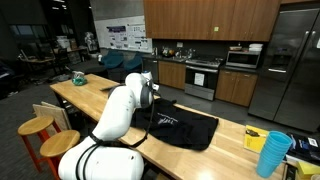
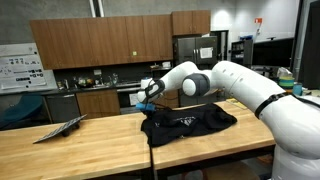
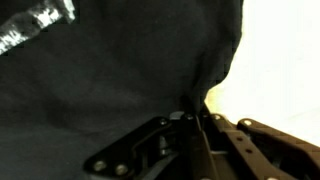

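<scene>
A black cloth garment (image 1: pixel 185 128) lies spread on the wooden table, part of it behind my arm. In exterior view 2 the dark cloth (image 2: pixel 195 120) stretches across the table beneath the arm. My gripper is low at the cloth's edge in the wrist view, shut on a bunched fold of the black cloth (image 3: pixel 110 75). A pale strip, like a print or label (image 3: pixel 30 27), shows on the cloth at upper left. From outside, the gripper (image 2: pixel 146 106) is small, at the cloth's far left end; its fingertips are hard to make out there.
A blue cup (image 1: pixel 273 154) and a yellow item (image 1: pixel 255 138) stand at the table's right end. Stools (image 1: pixel 42 128) are at the left. A dark flat object (image 2: pixel 62 127) sits propped at an angle on the left part of the table. Bare tabletop (image 2: pixel 90 142) lies left of the cloth.
</scene>
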